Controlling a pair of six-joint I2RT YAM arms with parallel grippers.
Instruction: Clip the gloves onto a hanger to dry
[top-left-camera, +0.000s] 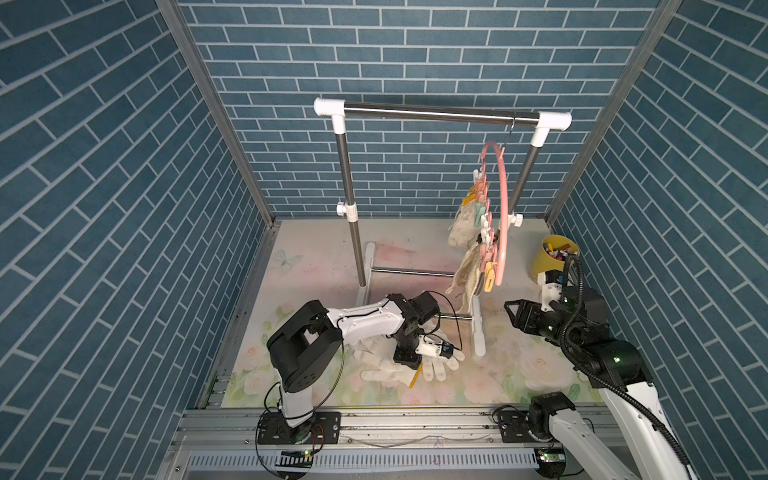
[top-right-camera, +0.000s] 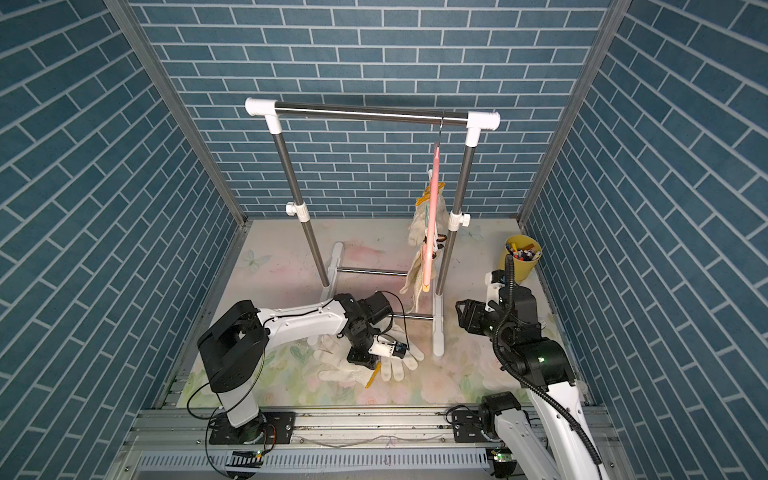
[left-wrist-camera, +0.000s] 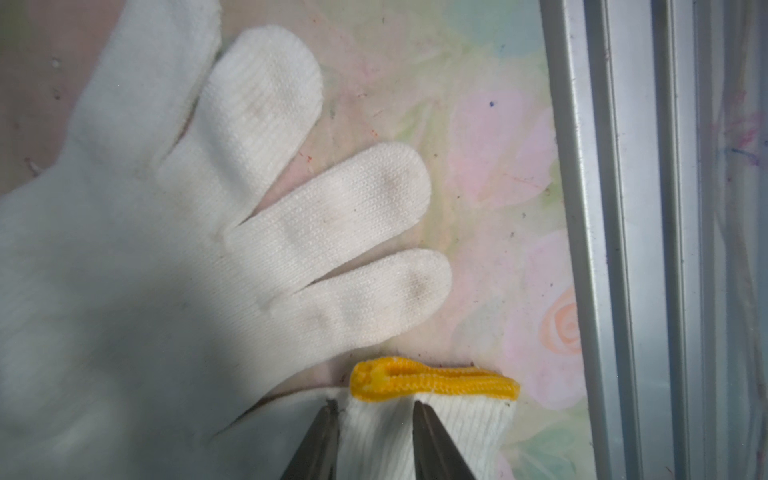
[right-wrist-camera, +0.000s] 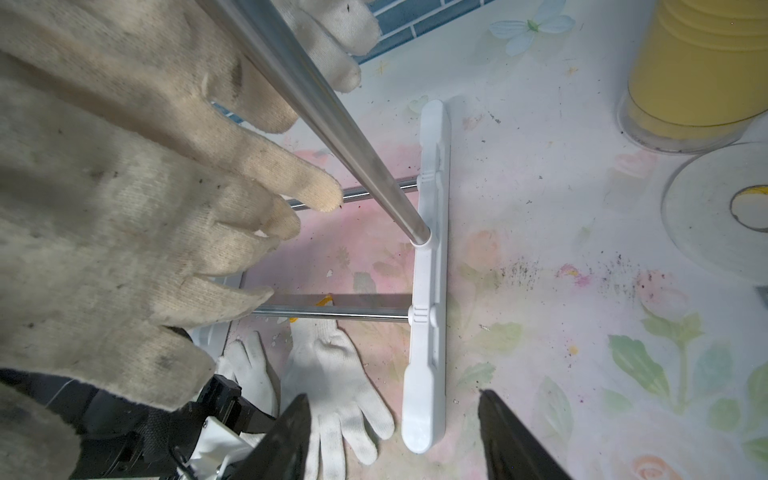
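White knit gloves lie on the table under my left arm. In the left wrist view one glove (left-wrist-camera: 144, 256) spreads its fingers, and beside it lies a ribbed cuff (left-wrist-camera: 472, 428) with a yellow hem (left-wrist-camera: 448, 382). My left gripper is part open, its two fingers apart over that cuff; whether they touch it I cannot tell. The pink hanger (top-left-camera: 501, 208) hangs near the right end of the rack, with clips and gloves (top-left-camera: 466, 276) on it. To its right, my right gripper stands open and empty.
The metal rack's right post (top-right-camera: 458, 176) rises close by the hanger, above a white foot (right-wrist-camera: 428, 336). A yellow container (top-left-camera: 552, 256) stands behind my right arm, with a white roll (right-wrist-camera: 704, 216) near it. The table's back left is clear.
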